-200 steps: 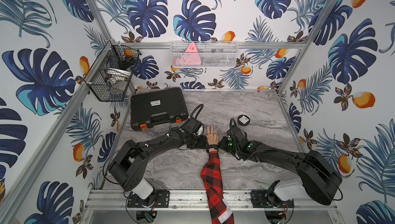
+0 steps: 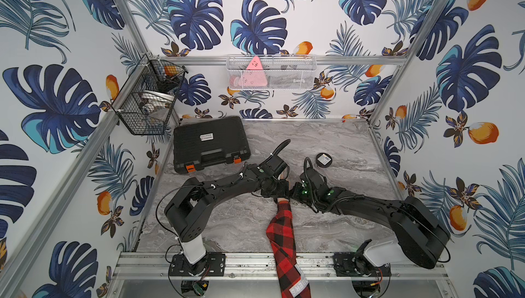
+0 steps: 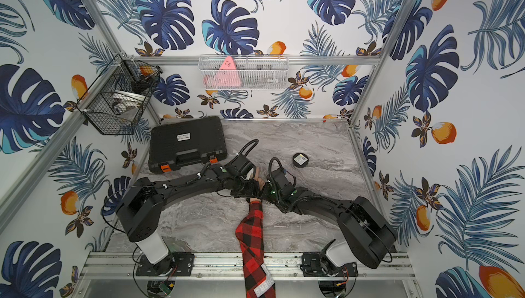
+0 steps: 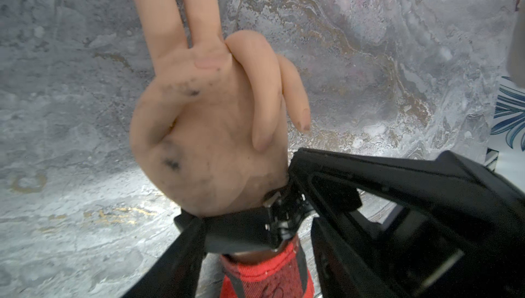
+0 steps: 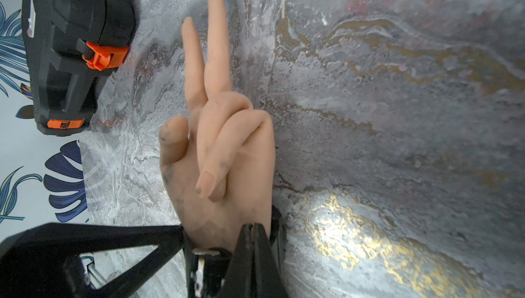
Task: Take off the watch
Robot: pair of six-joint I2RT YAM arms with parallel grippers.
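A dark watch [image 4: 238, 231] with a metal-edged clasp is around the wrist of a model hand [image 4: 218, 133], which lies palm up with two fingers stretched out. My left gripper is open above the wrist, one finger either side of the strap. From the right, my right gripper comes in at the clasp side; its fingers are pressed together, nothing visible between them. In the right wrist view, its tips overlap the hand's heel beside the strap [image 5: 210, 270]. Whether either gripper touches the strap is unclear. Both arms partly cover the watch in the top views.
A red-and-black checked sleeve [image 2: 281, 232] covers the forearm. A black case [image 2: 210, 143] lies at the back left, and a round black item [image 2: 323, 159] sits right of the hand. Both arms crowd the wrist; a round black item lies on the table [image 2: 350, 139] at the back right.
My left gripper has moved right, from beside the hand to over its wrist, and now hides the watch from above. The right arm has shifted only slightly.
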